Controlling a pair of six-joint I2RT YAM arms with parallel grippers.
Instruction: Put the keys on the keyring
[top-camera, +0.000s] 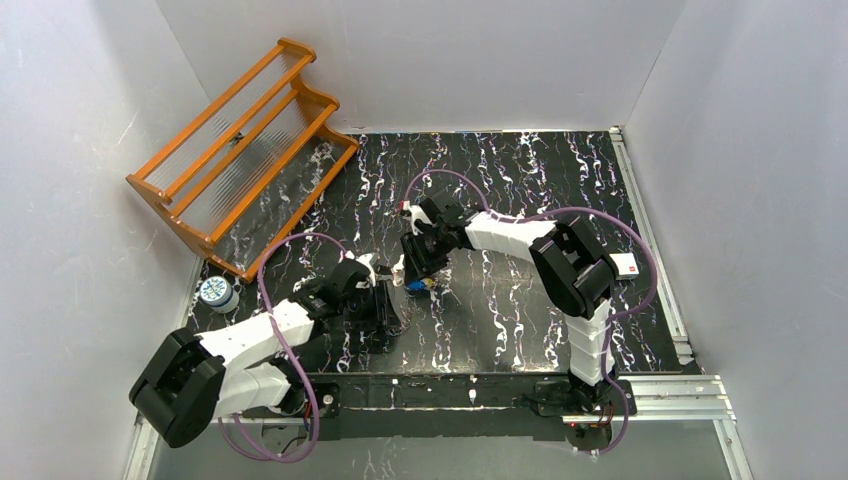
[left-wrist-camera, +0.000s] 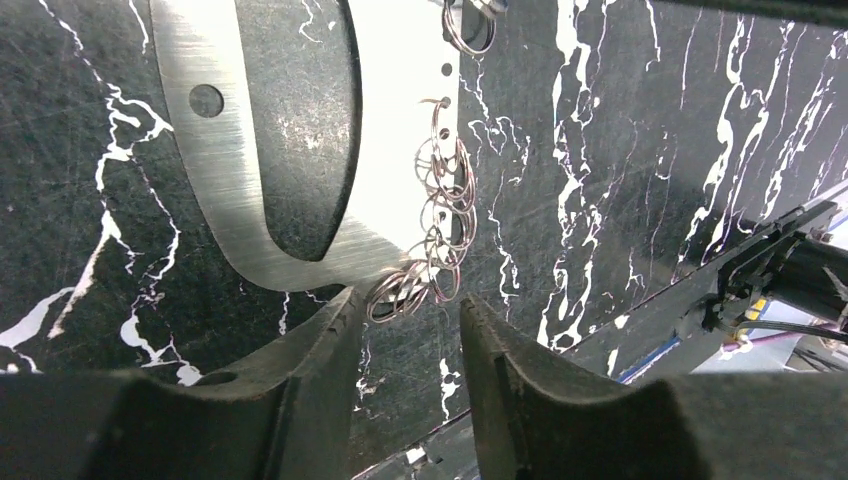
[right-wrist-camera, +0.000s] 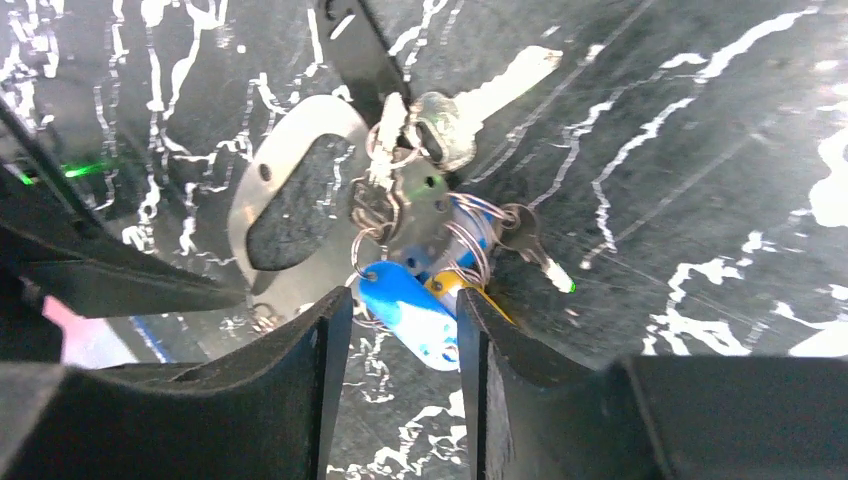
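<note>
The flat metal keyring holder (left-wrist-camera: 300, 270), a hooked plate with holes along one edge, carries several thin wire rings (left-wrist-camera: 445, 200). My left gripper is open near its end, with a cluster of rings seen between the fingertips. In the right wrist view, silver keys (right-wrist-camera: 505, 90), a blue tag (right-wrist-camera: 405, 305) and a yellow tag (right-wrist-camera: 455, 290) lie bunched at the holder's other end. My right gripper is part open, the blue tag showing between its fingers; contact cannot be made out. In the top view both grippers cover most of the holder.
A wooden rack (top-camera: 245, 150) stands at the back left, with a round white-and-blue tin (top-camera: 219, 294) in front of it. A small white box (top-camera: 626, 266) sits at the right. Most of the dark marbled table right of the arms is clear.
</note>
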